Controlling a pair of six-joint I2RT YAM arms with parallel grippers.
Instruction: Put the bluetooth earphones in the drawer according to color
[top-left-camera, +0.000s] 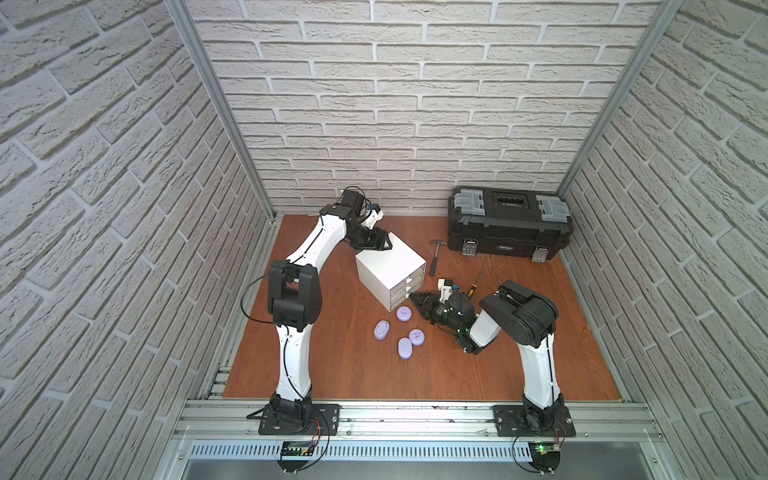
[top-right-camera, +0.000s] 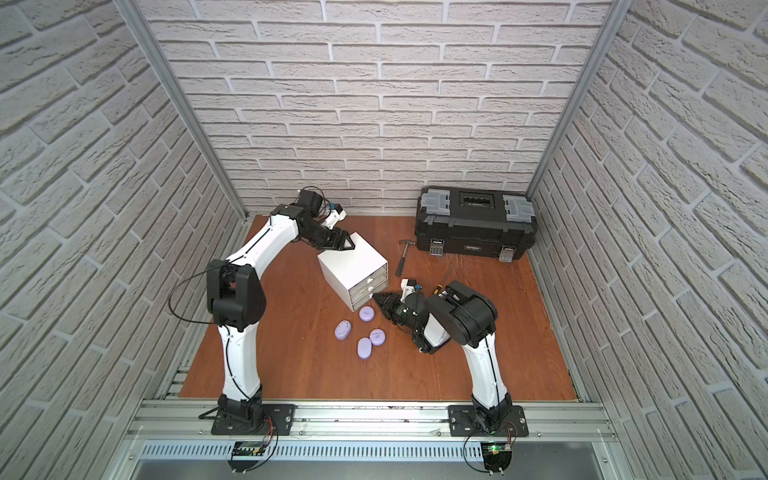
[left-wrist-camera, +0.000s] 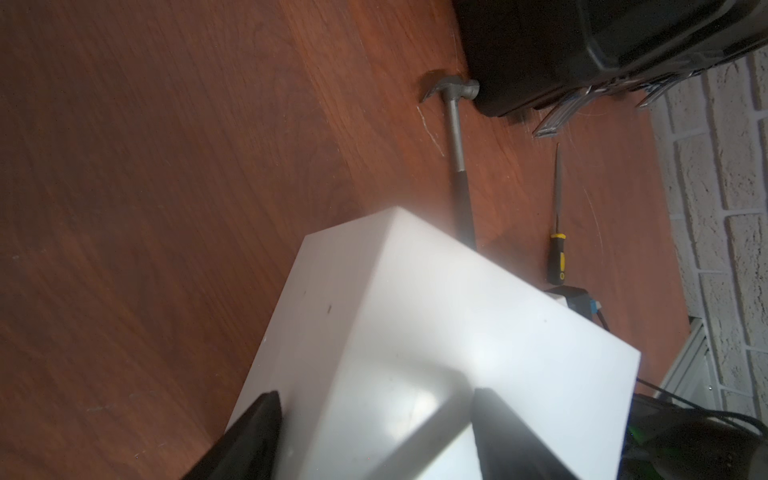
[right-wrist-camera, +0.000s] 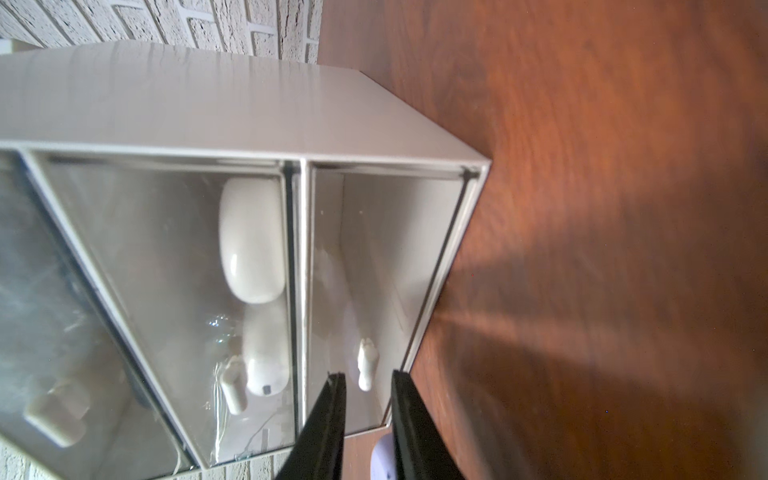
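A white cabinet (top-left-camera: 390, 260) with clear-fronted drawers stands on the table. My left gripper (top-left-camera: 385, 240) is at its back left corner, shut with the cabinet between its fingers. My right gripper is partly open in front of the lowest drawer (right-wrist-camera: 360, 264), its fingertips near that drawer's white knob (right-wrist-camera: 367, 364) and not clearly round it. That drawer is shut and looks empty. Through the middle drawer's front two white cases (right-wrist-camera: 253, 240) show. Several purple earphone cases lie on the table: a round one (top-left-camera: 404, 313), another round one (top-left-camera: 417, 337), and oval ones (top-left-camera: 405, 348) beside them.
A black toolbox (top-left-camera: 509, 222) sits at the back right, with a hammer (top-left-camera: 434, 257) and a screwdriver (left-wrist-camera: 557, 254) on the table. Bare wood lies left of the cabinet and at the front right.
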